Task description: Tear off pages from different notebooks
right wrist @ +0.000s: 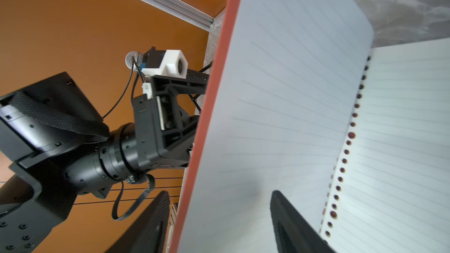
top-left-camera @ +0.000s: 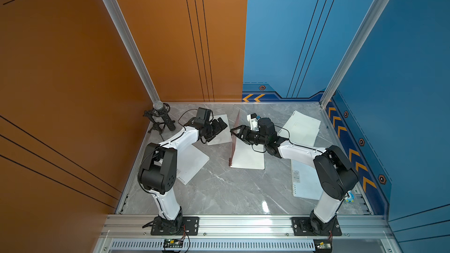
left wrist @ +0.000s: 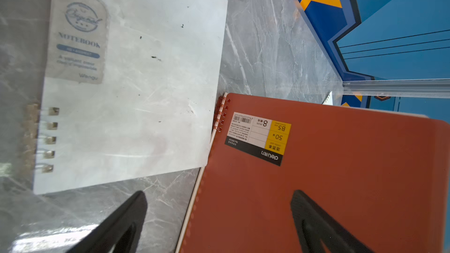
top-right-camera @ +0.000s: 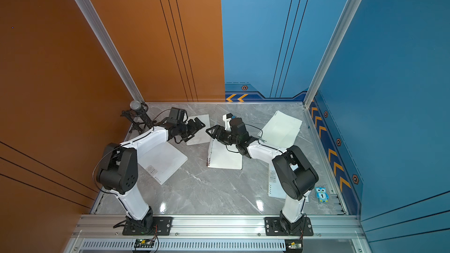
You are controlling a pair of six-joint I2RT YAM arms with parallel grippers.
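A red-covered spiral notebook lies open at mid-table, its cover standing nearly upright on the left and its lined page bare on the right. The outer face with its label fills much of the left wrist view as a red cover. In the right wrist view, the cover's pale inside and red edge rise close to my right gripper, whose fingers stand apart and do not pinch it. My left gripper is open, hovering left of the red notebook beside a white notebook.
Other notebooks lie flat: a white one at left, a pale one at back right, and a bluish one at front right. A microphone stand occupies the back left corner. Front-centre table is clear.
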